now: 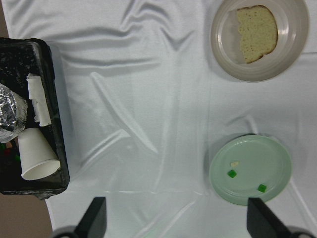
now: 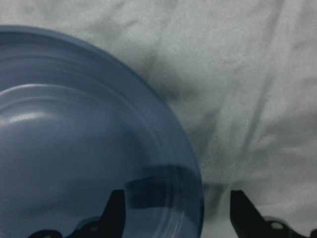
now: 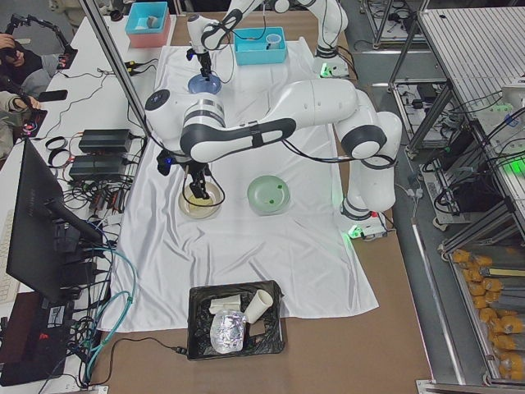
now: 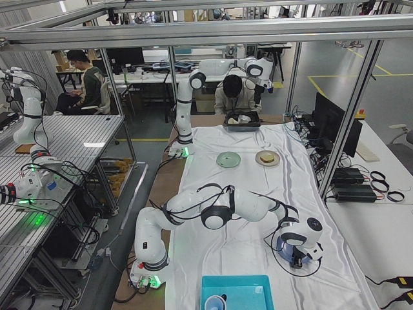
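My left gripper (image 3: 197,185) is raised above the cloth, open and empty in its wrist view (image 1: 173,213). Below it lie a beige plate (image 1: 228,54) with a bread slice (image 1: 256,32), a green plate (image 1: 247,191) with small green and pale bits, and a black bin (image 1: 57,124) holding a paper cup (image 1: 37,153), crumpled foil (image 1: 10,111) and a white paper piece (image 1: 38,96). My right gripper stands open over the rim of a blue plate (image 2: 84,148), the rim between its fingers.
A turquoise tray (image 4: 251,290) with a cup (image 4: 215,301) sits beside the right arm. The white cloth (image 3: 238,271) is clear between plates and bin. A monitor (image 3: 37,222) and cables line one side.
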